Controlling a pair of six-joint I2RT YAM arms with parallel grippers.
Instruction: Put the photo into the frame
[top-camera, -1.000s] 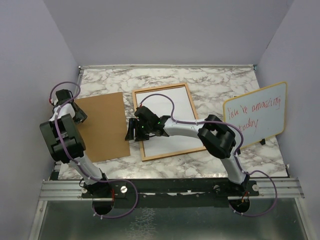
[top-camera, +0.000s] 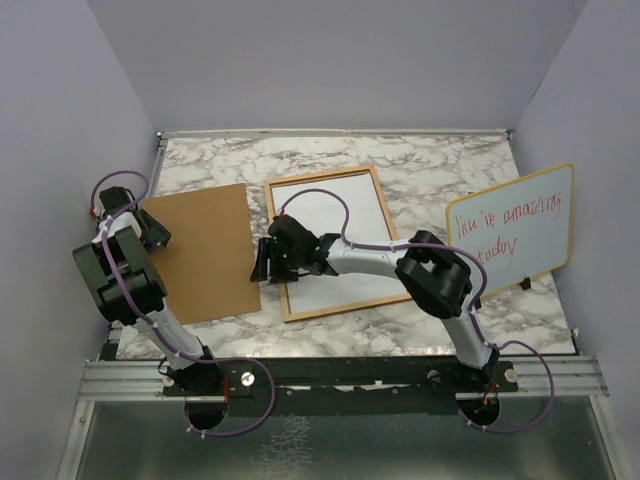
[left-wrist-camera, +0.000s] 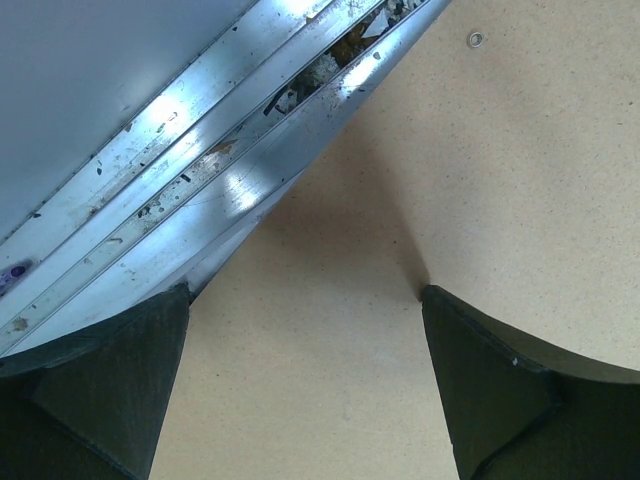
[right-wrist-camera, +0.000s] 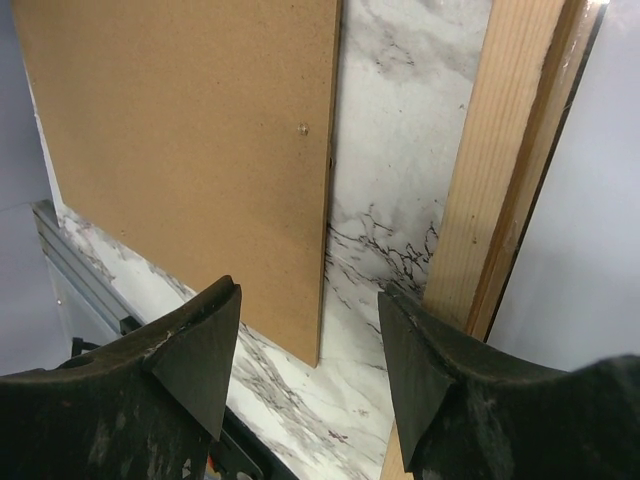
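Note:
A brown square board lies at the left of the marble table. Over its upper-left edge hangs my open left gripper; in the left wrist view its fingertips are apart above the board's tan surface, beside a metal rail. My right gripper stands open between the board and the wooden frame, whose inside shows a white sheet. In the right wrist view the fingers are apart, near the board's edge and the frame's wooden side.
A whiteboard with red writing stands tilted at the right. Grey walls bound the table on the sides and back. Bare marble is free along the back and front.
My left gripper has moved slightly toward the left and the front over the board. The right arm looks still.

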